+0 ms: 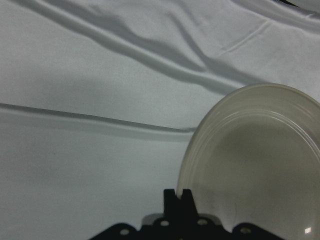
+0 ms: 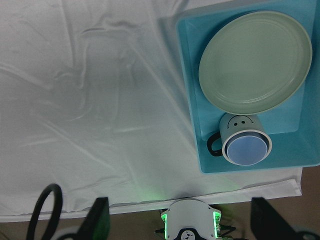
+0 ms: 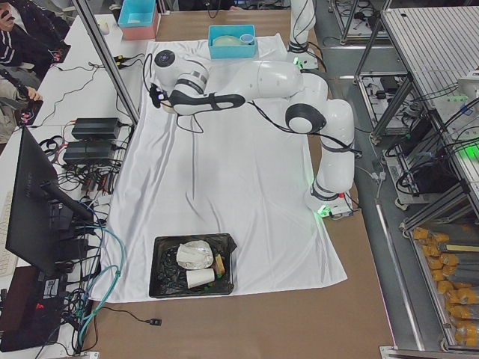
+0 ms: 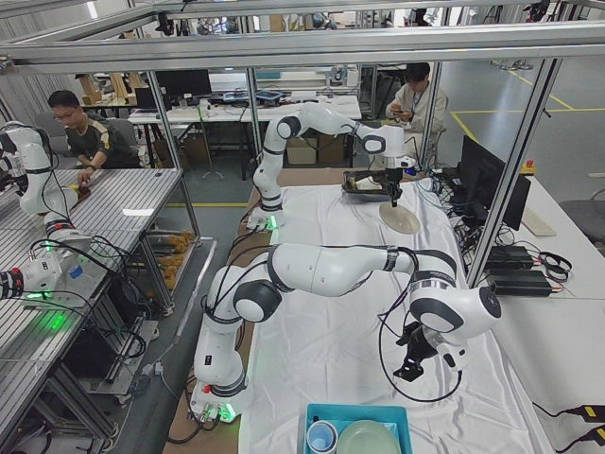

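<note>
A pale round plate (image 4: 401, 220) (image 1: 255, 150) is at my left gripper (image 4: 392, 197), whose fingers are closed at its rim in the left wrist view. My right gripper (image 4: 416, 359) stands open above the white cloth, beside a blue tray (image 4: 354, 414) (image 2: 192, 60). In that tray lie a green plate (image 4: 369, 440) (image 2: 255, 60) and a smiley mug (image 4: 321, 437) (image 2: 240, 125) with a dark handle.
A black lined bin (image 3: 161, 265) holding white items and a small tan one stands at the cloth's near end in the left camera view. A monitor (image 3: 37, 209), cables and frame posts line the side. Much of the cloth (image 3: 224, 172) is clear.
</note>
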